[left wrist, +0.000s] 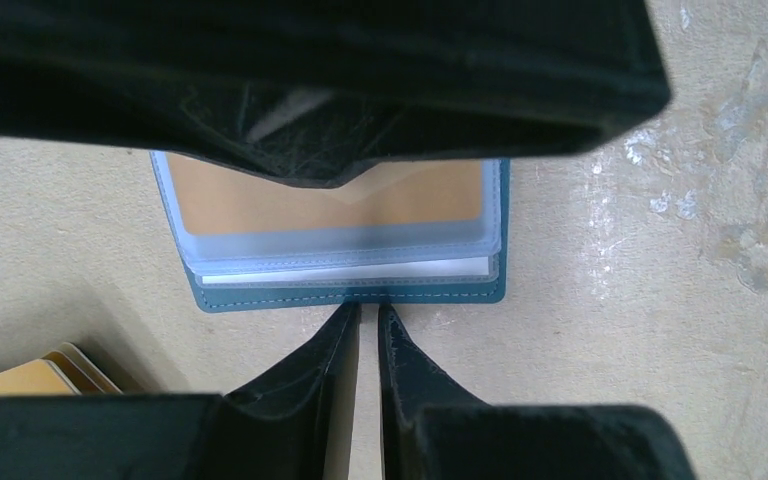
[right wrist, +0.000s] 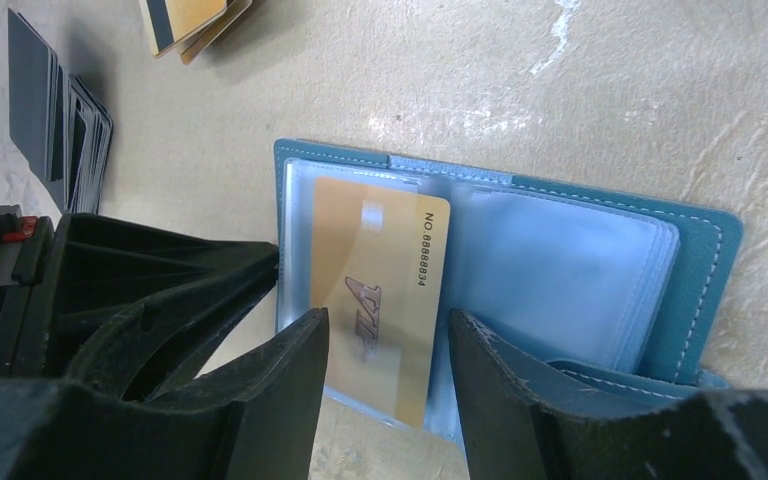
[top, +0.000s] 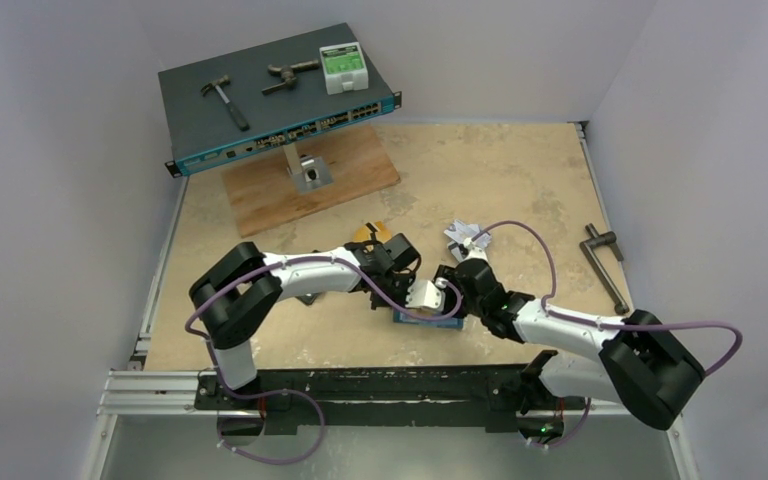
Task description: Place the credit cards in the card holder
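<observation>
The blue card holder (right wrist: 600, 265) lies open on the table. A gold card (right wrist: 375, 290) marked with a number ending in 34 sits in its left clear pocket; the right pocket looks empty. My left gripper is shut on the holder's edge, and its black fingers (right wrist: 190, 290) reach that edge from the left. Above the holder, my right gripper stands open, one fingertip over the gold card and the other just past its right side. From the left wrist view, the right gripper's dark body hides part of the brown-gold card (left wrist: 260, 205).
Gold cards (top: 372, 232) stand behind the left gripper, dark cards (right wrist: 40, 110) to the left, and pale cards (top: 465, 236) behind the right arm. A metal wrench (top: 605, 270) lies far right. Clear table stretches along the front.
</observation>
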